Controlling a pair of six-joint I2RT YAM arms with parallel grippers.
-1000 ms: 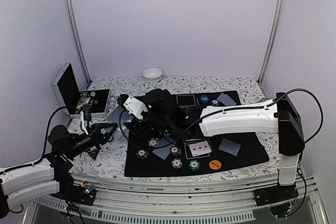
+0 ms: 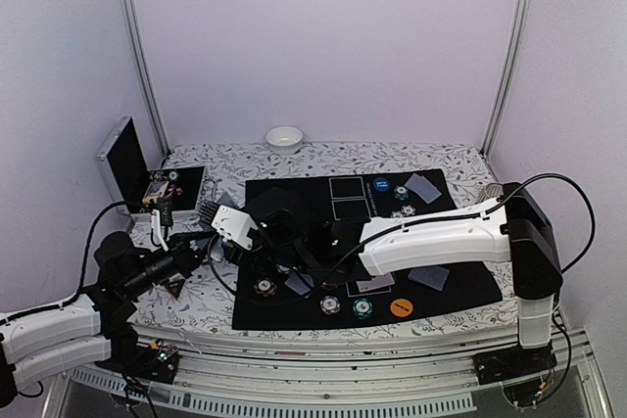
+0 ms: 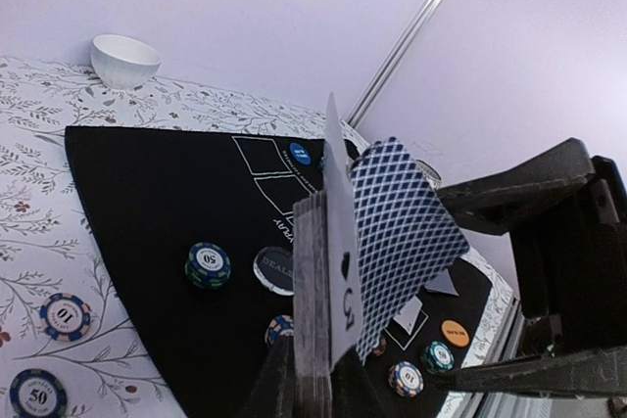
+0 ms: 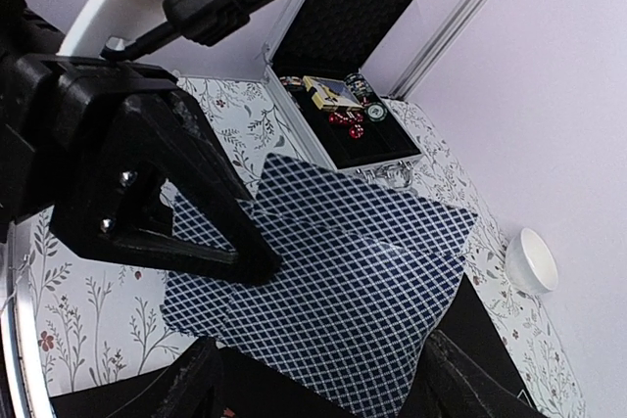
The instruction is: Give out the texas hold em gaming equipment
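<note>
In the left wrist view, my left gripper is shut on a deck of cards (image 3: 313, 291), held upright with its edges toward the camera. A card with a blue checkered back (image 3: 402, 217) fans out from the deck's right side. My right gripper faces it, its two fingers apart on either side of the checkered cards (image 4: 333, 291) in the right wrist view. In the left wrist view, its upper fingertip is close to the fanned card; whether they touch, I cannot tell. From above, both grippers meet at the left edge of the black mat (image 2: 294, 318).
An open case (image 2: 186, 183) stands at the left back, with chips, dice and a card box inside. The white bowl (image 2: 284, 138) is at the back. Chip stacks (image 2: 330, 305) and checkered cards (image 2: 428, 277) lie on the mat, partly under my right arm.
My right gripper has come leftward and toward the front, down to the cards in the left gripper, and now covers more of them from above. The left arm has hardly moved.
</note>
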